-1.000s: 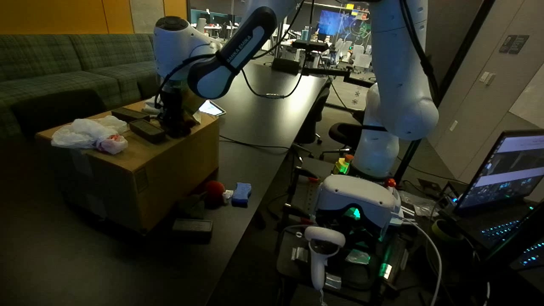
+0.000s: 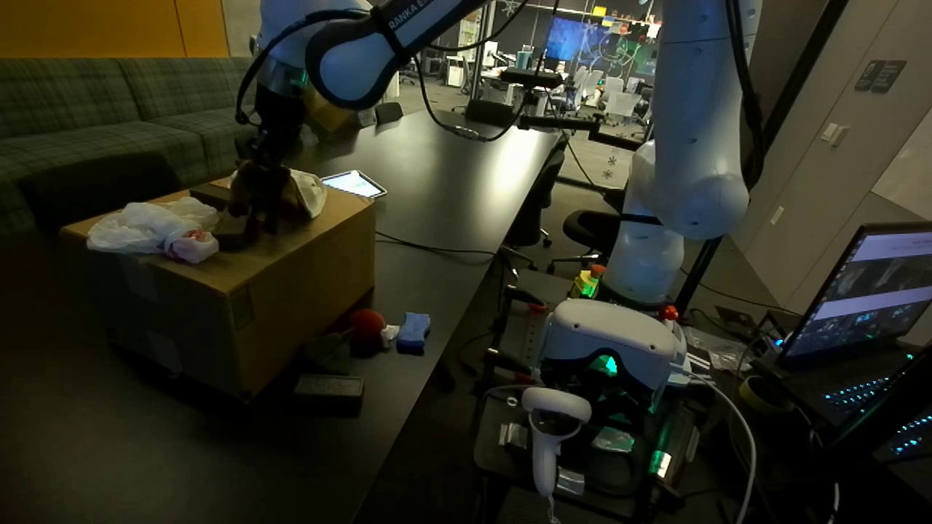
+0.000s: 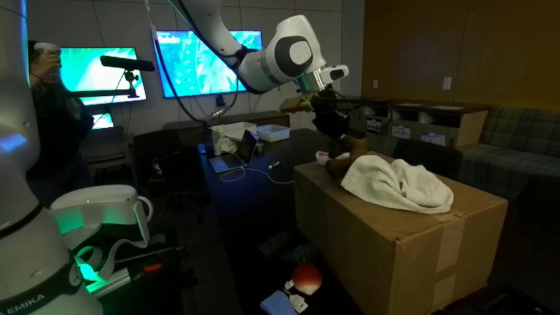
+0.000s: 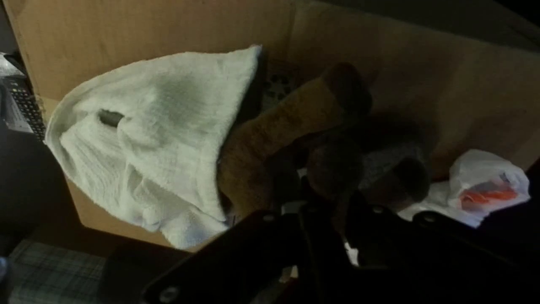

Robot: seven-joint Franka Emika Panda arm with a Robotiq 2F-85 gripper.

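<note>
A brown plush toy (image 2: 259, 193) with dark-tipped limbs hangs below my gripper (image 2: 272, 160), which is shut on it. Seen from the other side, the gripper (image 3: 336, 134) has the toy (image 3: 358, 147) over the cardboard box, behind a white cloth (image 3: 396, 183). The wrist view has the toy (image 4: 253, 147) spread ahead of the dark fingers, hiding much of the grip. Whether its limbs touch the box top, I cannot tell. The cloth (image 4: 152, 137) lies crumpled beside it.
On the box (image 2: 306, 262) are a white plastic bag (image 2: 153, 228) and dark blocks (image 2: 231, 234), partly hidden by the toy. Below, on the table, sit a red ball (image 2: 367, 329), a blue sponge (image 2: 414, 329) and a dark block (image 2: 329, 391).
My gripper has risen and moved left in exterior view 1, bringing the plush toy up in front of the dark blocks. More of the white cloth now shows behind it.
</note>
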